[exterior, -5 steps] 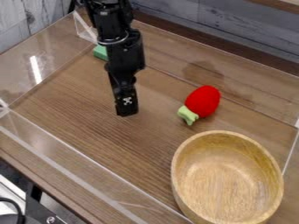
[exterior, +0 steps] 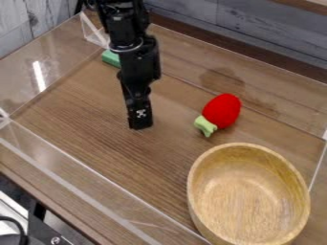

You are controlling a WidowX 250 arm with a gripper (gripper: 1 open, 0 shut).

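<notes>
My black gripper (exterior: pixel 140 109) reaches down from the back over the left-centre of the wooden table, its tip low near the surface, open, with nothing visible between its fingers. To its right lie a red oval object (exterior: pixel 223 108) and, touching its lower left, a small pale green piece (exterior: pixel 206 125). A green object (exterior: pixel 111 57) sits at the back, partly hidden behind the arm.
A wooden bowl (exterior: pixel 250 191) fills the front right. The table (exterior: pixel 102 153) is bare at the front left and centre. A wall (exterior: pixel 243 19) runs along the back, and cables show at the bottom left corner.
</notes>
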